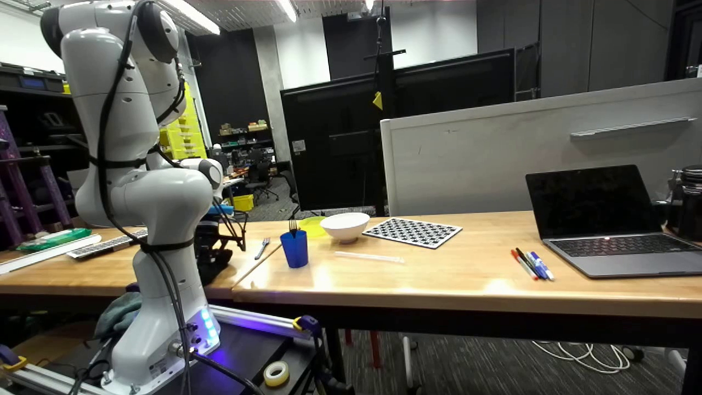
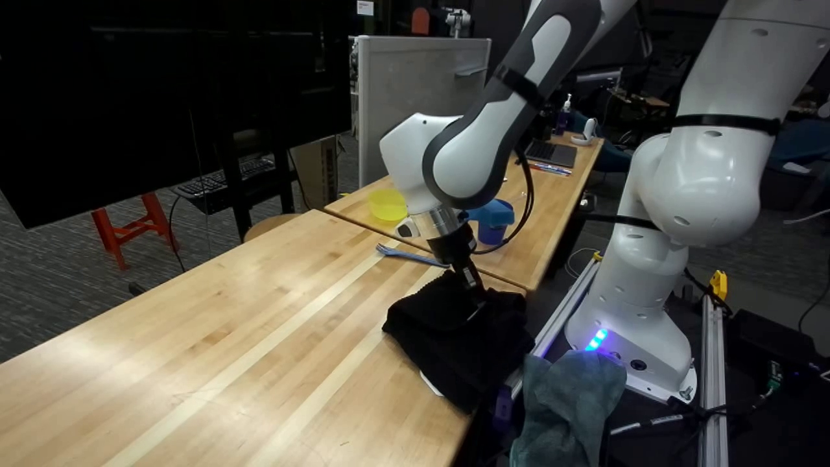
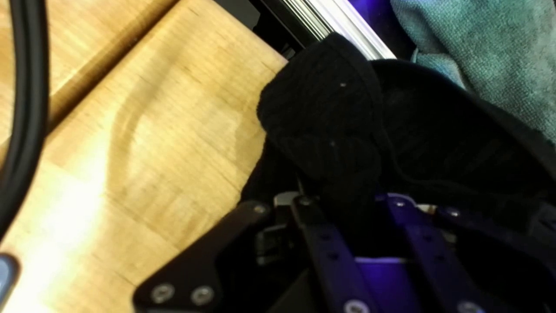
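A black cloth (image 2: pixel 459 335) lies bunched on the table near its edge, part of it hanging over toward the robot's base. My gripper (image 2: pixel 474 299) points down into it. In the wrist view, a fold of the black cloth (image 3: pixel 333 120) runs down between the fingers, and my gripper is shut on it. The tips themselves are hard to make out against the dark fabric. In exterior view 1 the arm's base hides most of the cloth and the gripper.
A fork (image 2: pixel 408 254) lies just beyond the cloth. A blue cup (image 1: pixel 294 249), a yellow bowl (image 2: pixel 388 203) and a white bowl (image 1: pixel 345 226) stand on the adjoining table. A grey-green cloth (image 2: pixel 572 405) hangs by the base. The wooden tabletop (image 2: pixel 233 342) is largely clear.
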